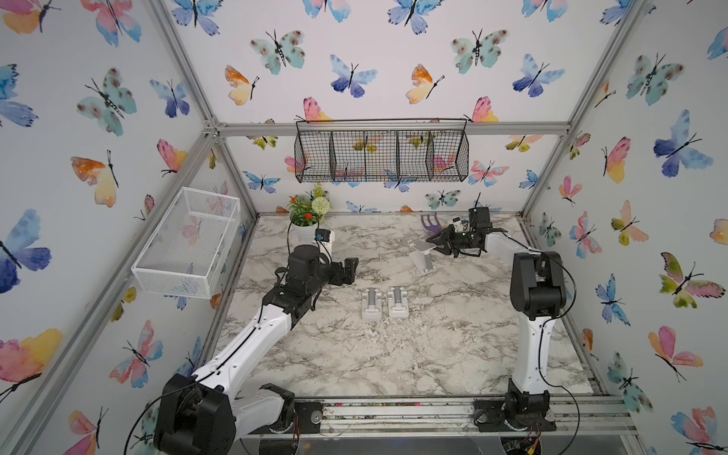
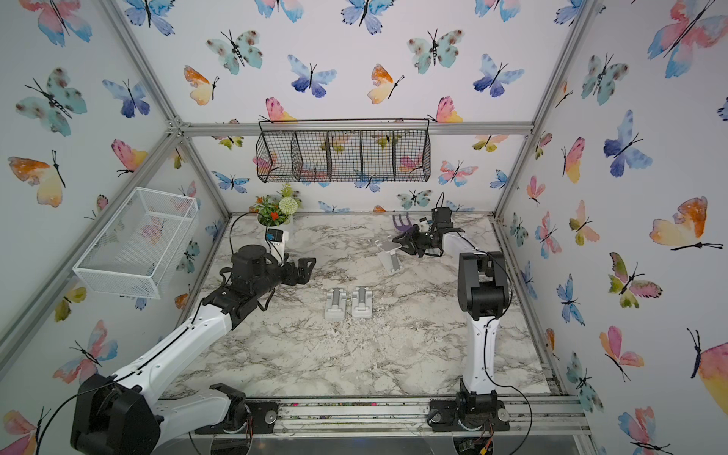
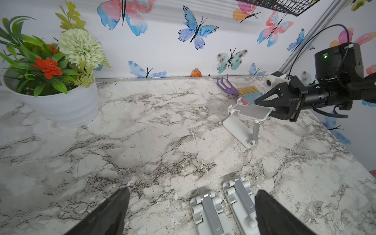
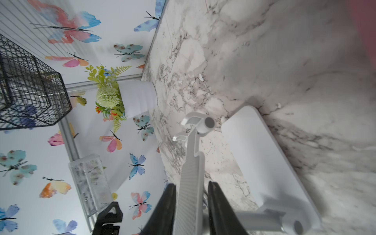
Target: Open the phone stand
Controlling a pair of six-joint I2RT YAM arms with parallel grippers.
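A white phone stand (image 3: 240, 131) lies at the back right, its flat base (image 4: 270, 156) on the marble table. The stand's grey holder plate (image 4: 190, 176) is raised off the base on a white column (image 3: 256, 130), well apart from the base. My right gripper is at the plate's right edge; in the right wrist view its blurred fingers (image 4: 163, 211) lie close on both sides of the plate, opening to let go of it. Their tips' contact is partly blurred. My left gripper (image 1: 350, 270) is open and empty above the table, left of the stand.
Two folded phone stands, the left one (image 1: 371, 304) and the right one (image 1: 398, 302), lie mid-table. Behind the raised stand are a purple fork (image 3: 228, 88) and a brush (image 3: 248, 93). A flowerpot (image 3: 62, 105) stands back left. The front table is clear.
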